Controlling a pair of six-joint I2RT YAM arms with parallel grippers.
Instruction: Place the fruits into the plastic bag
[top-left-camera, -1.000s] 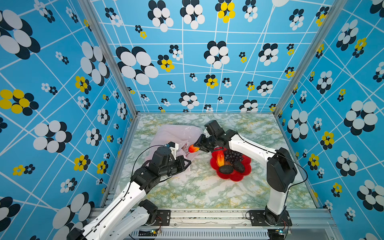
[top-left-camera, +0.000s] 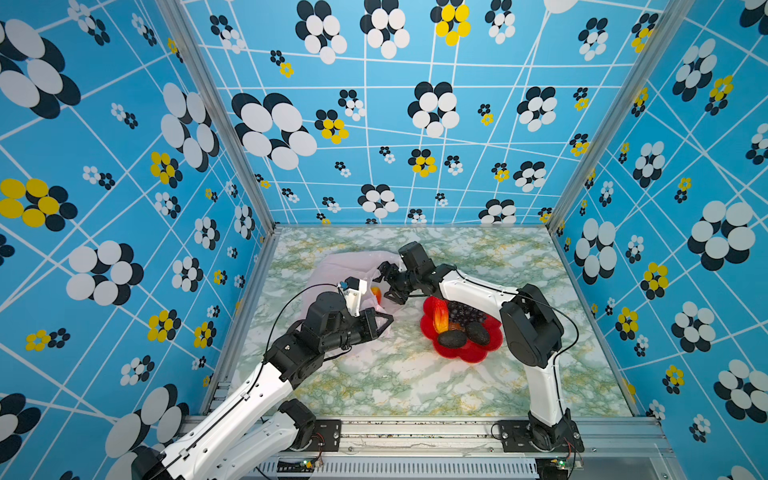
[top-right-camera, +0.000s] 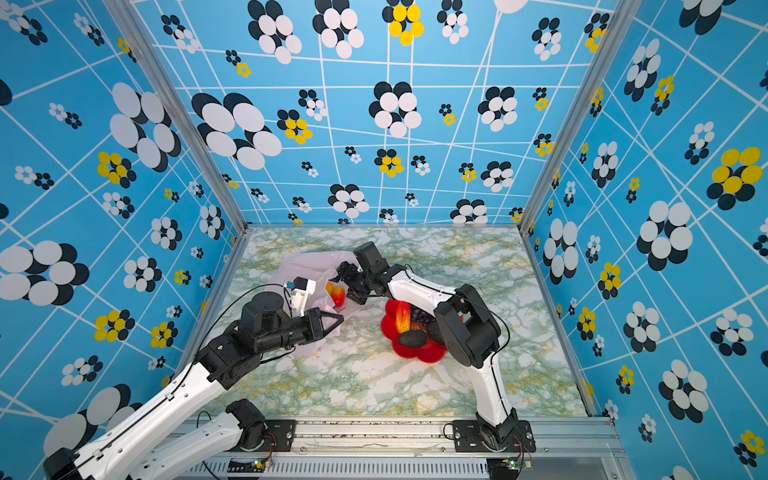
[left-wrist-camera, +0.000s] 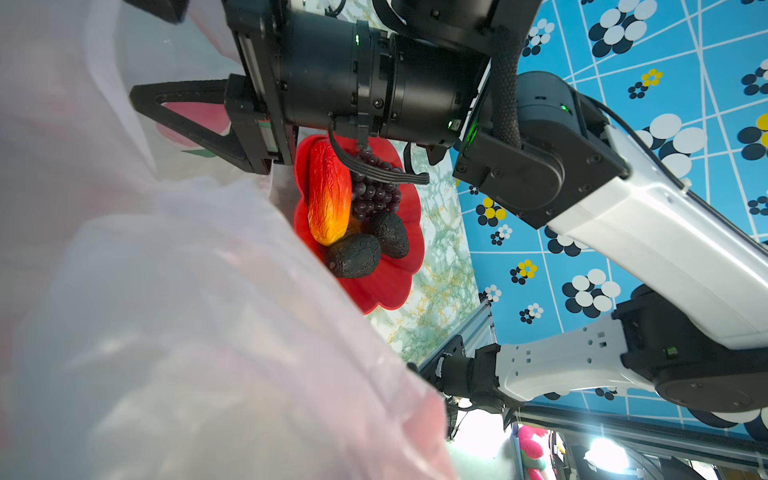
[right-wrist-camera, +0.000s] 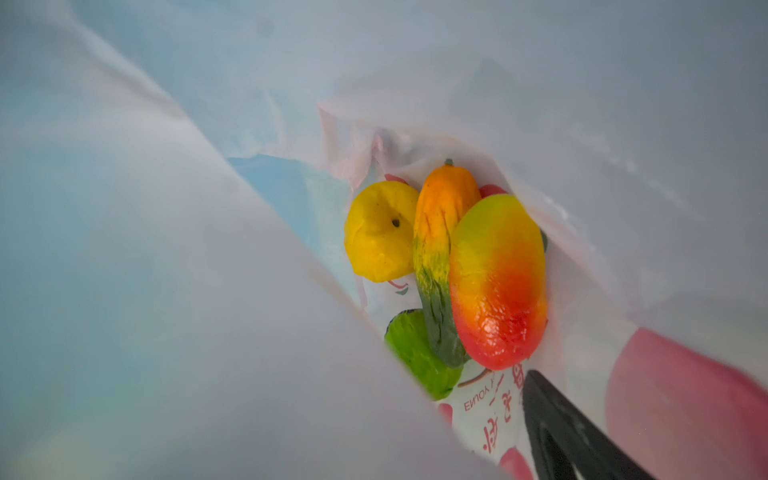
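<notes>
Inside the white plastic bag (top-left-camera: 340, 266), the right wrist view shows a red-yellow mango (right-wrist-camera: 502, 280) in front of an orange-green fruit (right-wrist-camera: 438, 240), a yellow fruit (right-wrist-camera: 380, 232) and a partly hidden green one (right-wrist-camera: 416, 352). My right gripper (top-left-camera: 385, 283) is at the bag's mouth with its fingers apart; one finger (right-wrist-camera: 560, 436) shows below the mango, not touching it in that view. My left gripper (top-left-camera: 389, 318) stands shut at the near side of the mouth. Bag film rises close to the left wrist camera and hides what is between its fingers.
The red bowl (top-left-camera: 461, 354) sits right of the bag, holding a red-yellow fruit (left-wrist-camera: 328, 192), dark grapes (left-wrist-camera: 374, 192) and two dark avocado-like fruits (left-wrist-camera: 354, 256). My right forearm passes over its far side. The table's right side is clear.
My right gripper has moved left and into the bag's mouth with the mango, and the mango now shows apart from its finger. My left gripper has shifted slightly right.
</notes>
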